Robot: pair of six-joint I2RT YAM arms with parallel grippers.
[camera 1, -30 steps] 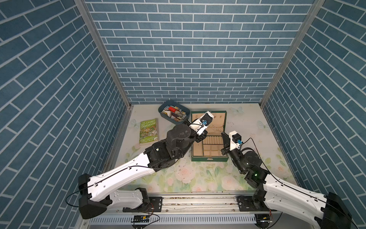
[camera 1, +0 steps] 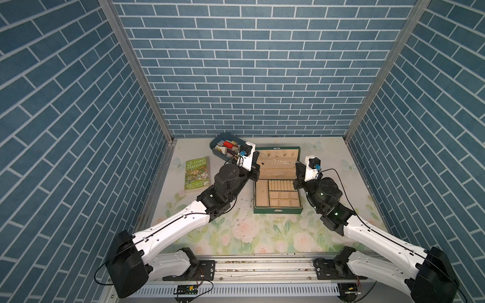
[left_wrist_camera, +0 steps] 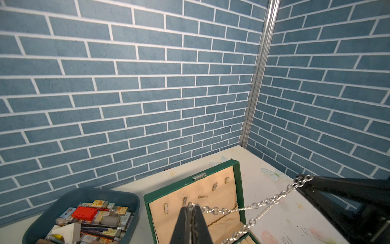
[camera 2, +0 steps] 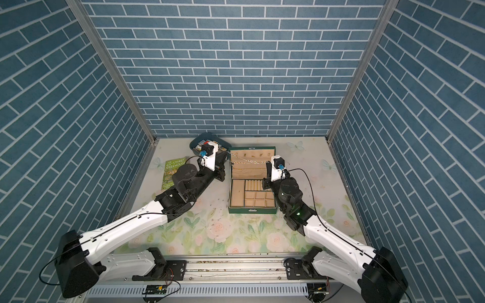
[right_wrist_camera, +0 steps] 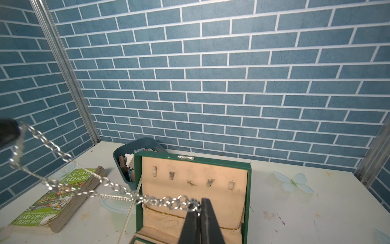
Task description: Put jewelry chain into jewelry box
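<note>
A silver jewelry chain (left_wrist_camera: pixel 260 204) stretches in the air between both grippers, in two strands that sag only a little. My left gripper is shut on one end, with links showing between its fingertips. At the other end, my right gripper is shut on several links. Seen from above, the chain (camera 1: pixel 277 161) crosses in front of the raised lid of the green jewelry box (camera 1: pixel 277 210), which stands open. Its beige interior has divided compartments (camera 1: pixel 284 197) at the front. The left gripper is at the box's left, the right one at its right.
Left of the box at the back stands a dark blue bin (left_wrist_camera: pixel 133 203) of small items. A green book (camera 1: pixel 197 174) lies on the left of the table. The floral tabletop (camera 1: pixel 283 232) is free in front of the box.
My left gripper has moved left and back from over the box, while the right has shifted slightly toward the back. The chain between them is now more spread out.
</note>
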